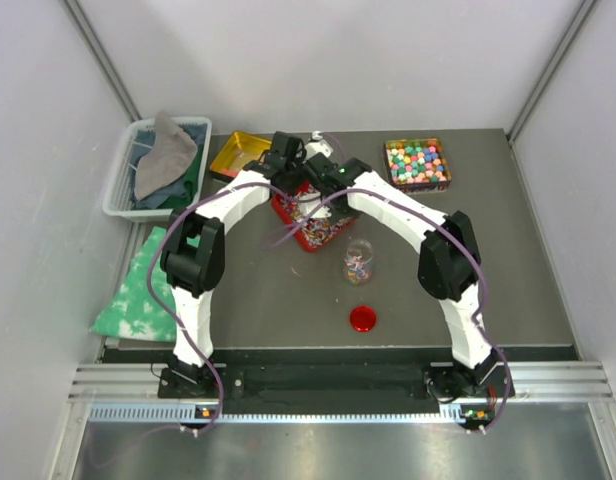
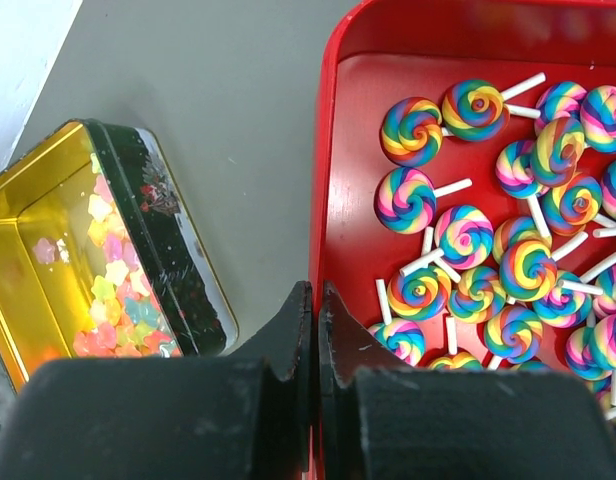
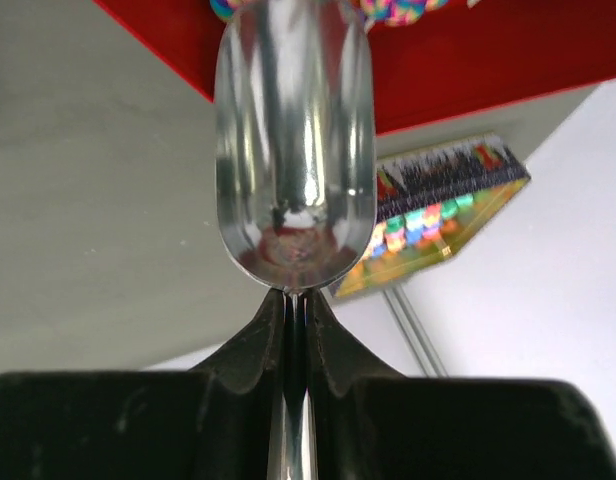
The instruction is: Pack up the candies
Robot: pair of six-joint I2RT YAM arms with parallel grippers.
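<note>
A red tray [image 2: 353, 230] of rainbow swirl lollipops [image 2: 478, 240] fills the right of the left wrist view. My left gripper is shut on its left rim, which runs between the fingertips. My right gripper grips the handle of a shiny metal scoop [image 3: 294, 150]. No candy shows on the scoop, which is in front of the tray in the right wrist view. From above, both arms partly cover the tray [image 1: 313, 240]. A clear jar [image 1: 358, 262] with candies in its lower part stands in front of it.
A gold tin [image 2: 13, 235] with star-shaped candies lies left of the tray. Another tin [image 1: 418, 186] with colourful candies is at the back right. Nearer are a red lid [image 1: 363, 319] and a green cloth [image 1: 138, 290], and at the back left is a white basket [image 1: 116, 180] of cloths. The right tabletop is otherwise clear.
</note>
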